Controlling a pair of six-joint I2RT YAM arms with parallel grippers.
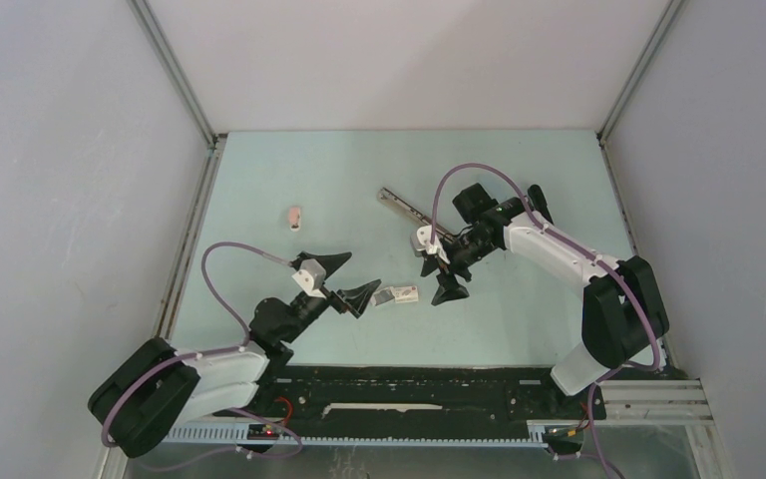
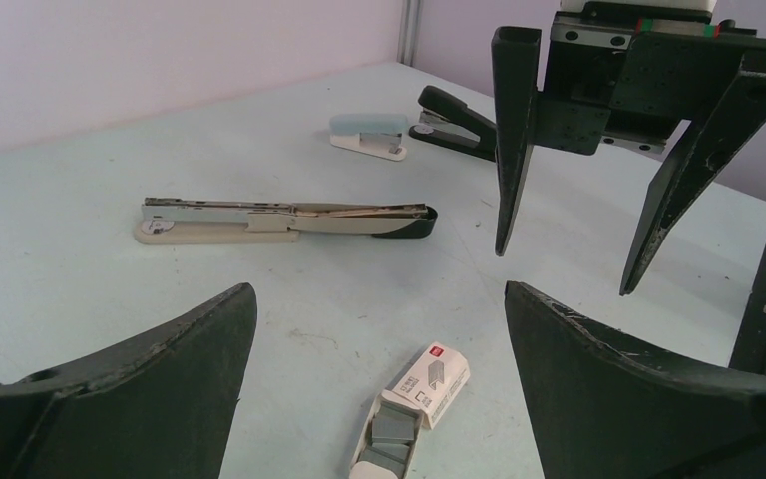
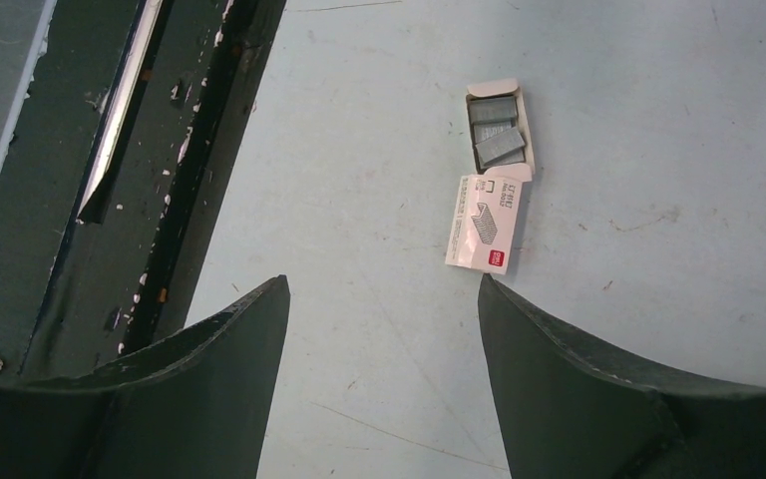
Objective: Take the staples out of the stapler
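A long beige stapler [image 2: 219,230] lies across the table in the left wrist view, its top channel visible with a thin strip along it; from above [image 1: 398,204] it is partly under my right arm. In front lies an open box of grey staple strips [image 3: 499,135], its lid [image 3: 482,225] beside it. My left gripper [image 1: 349,274] stands open left of the box, empty. My right gripper [image 1: 436,279] is open above the table just right of the box, with nothing between its fingers.
A light blue stapler [image 2: 367,127] and a black stapler [image 2: 456,125] stand at the back right. A small pink object [image 1: 294,217] lies at the left. The table's front edge borders a dark rail [image 3: 150,180]. Back-left is clear.
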